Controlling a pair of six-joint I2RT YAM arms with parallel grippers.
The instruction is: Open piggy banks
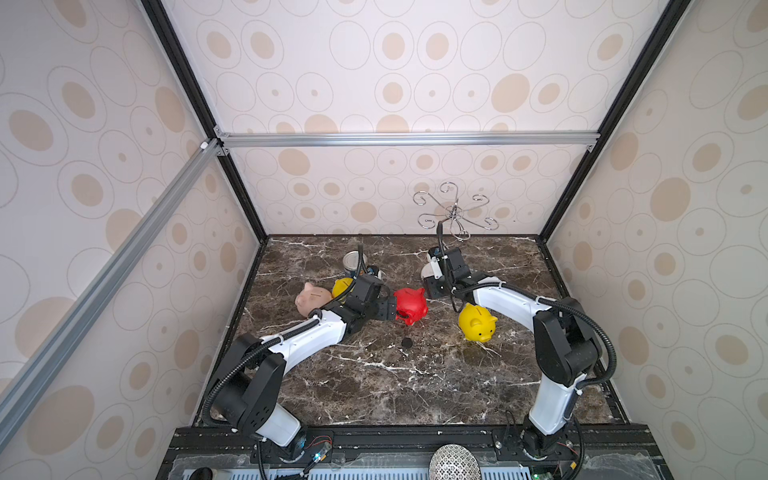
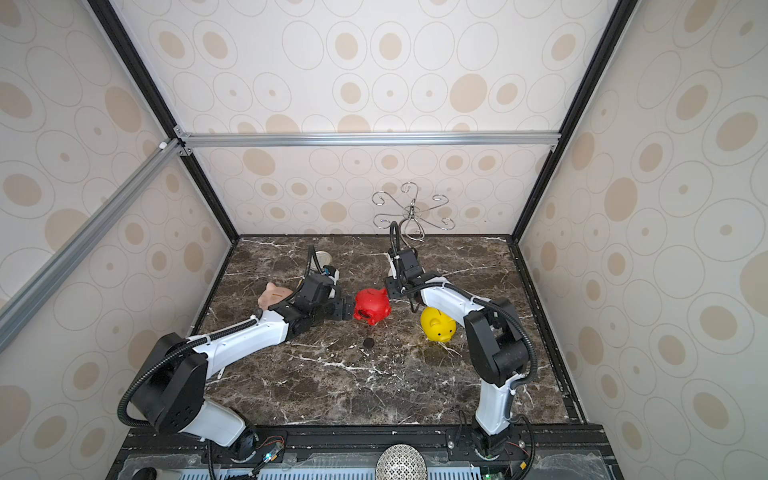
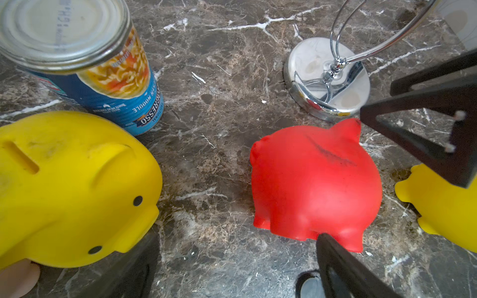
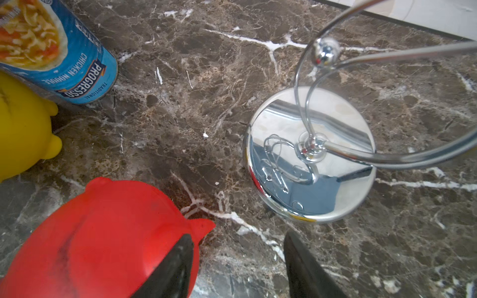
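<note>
A red piggy bank (image 1: pixel 409 304) sits in the middle of the table between both grippers. My left gripper is open beside it, nothing between its fingers. My right gripper hangs by the red pig's far right side, fingers apart and empty. A yellow piggy bank (image 2: pixel 438 324) sits at front right; another yellow one (image 3: pixel 79 178) stands left, near a pink piggy bank (image 1: pixel 312 298). A small dark round piece (image 2: pixel 369 343) lies in front of the red pig.
A soup can (image 4: pixel 74 59) stands at the back left. A chrome stand (image 4: pixel 268 124) with curled wire arms rises behind the red pig, close to my right gripper. The table front is clear apart from the dark piece and the yellow piggy bank at the right.
</note>
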